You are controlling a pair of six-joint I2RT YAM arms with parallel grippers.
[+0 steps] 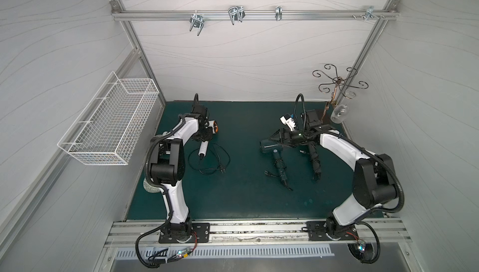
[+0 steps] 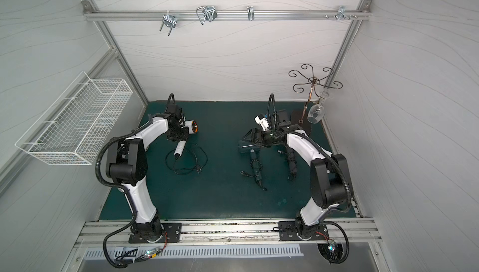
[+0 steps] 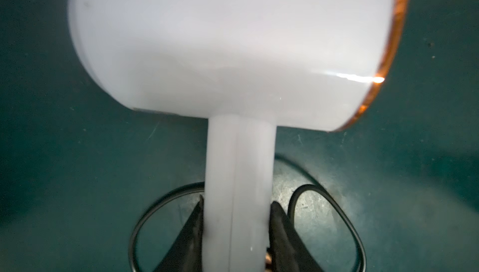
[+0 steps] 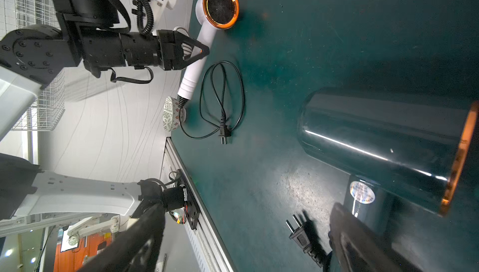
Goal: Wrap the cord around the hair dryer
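Note:
The white hair dryer (image 4: 219, 7) with copper rim is at the left of the table, its handle (image 3: 238, 167) between the fingers of my left gripper, which is shut on it. Its black cord (image 4: 243, 97) lies loosely looped on the mat, ending in a plug (image 4: 224, 132). My right gripper is open above a dark green hair dryer (image 4: 379, 142), which has cord wound on its handle and a loose plug (image 4: 301, 237).
Another dark cord-wrapped item (image 1: 314, 162) lies to the right. A metal stand (image 1: 335, 85) is at the back right, a wire basket (image 1: 114, 122) on the left wall. The middle of the mat (image 1: 239, 187) is clear.

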